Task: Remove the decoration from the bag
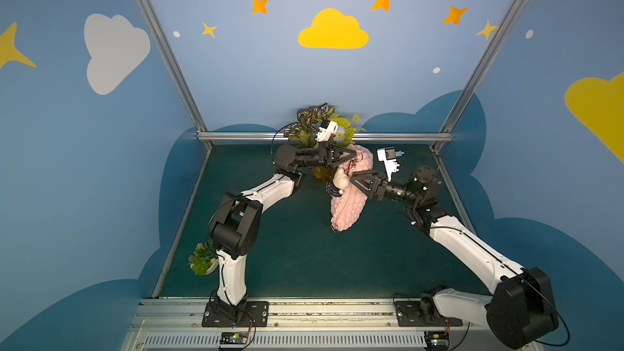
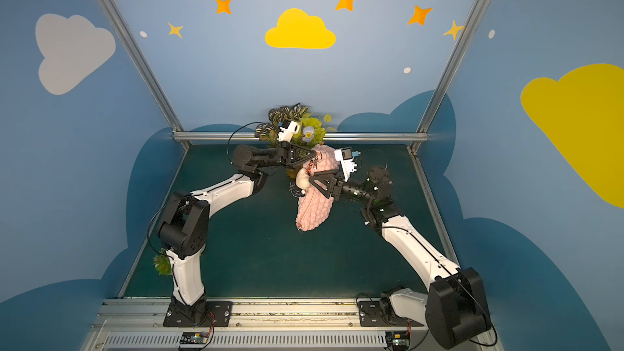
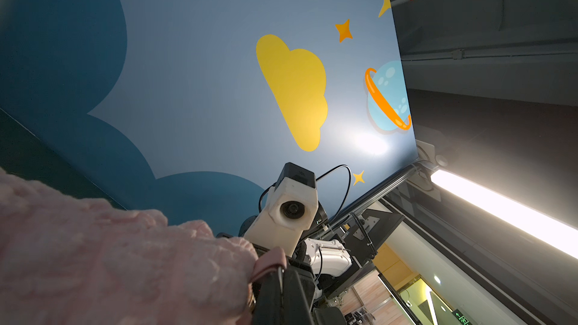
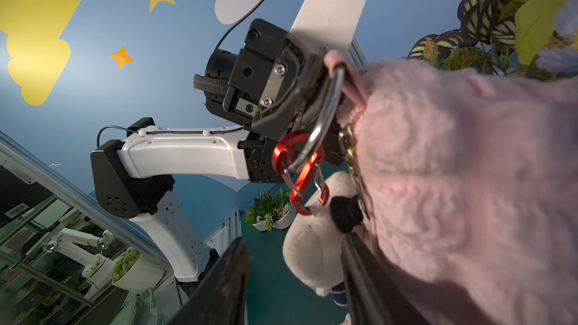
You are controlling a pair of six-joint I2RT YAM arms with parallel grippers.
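Observation:
A fluffy pink bag (image 1: 351, 204) hangs from my left gripper above mid-table. From a pink tab (image 4: 339, 63) at its top hangs a silver ring (image 4: 325, 121), with a red carabiner (image 4: 318, 165) linked through it. A cream plush decoration (image 4: 310, 246) with a black part hangs below the carabiner, against the bag's side. My left gripper is shut right at the tab and ring; what lies between its fingers cannot be made out. My right gripper is open, its blurred fingers (image 4: 368, 283) on either side of the plush in view, with no visible grip on it.
Leafy plants (image 1: 318, 123) crowd the back edge behind the bag. A small potted plant (image 1: 202, 258) sits at the front left, beside the left arm's base. The front middle of the green table (image 1: 312, 260) is clear.

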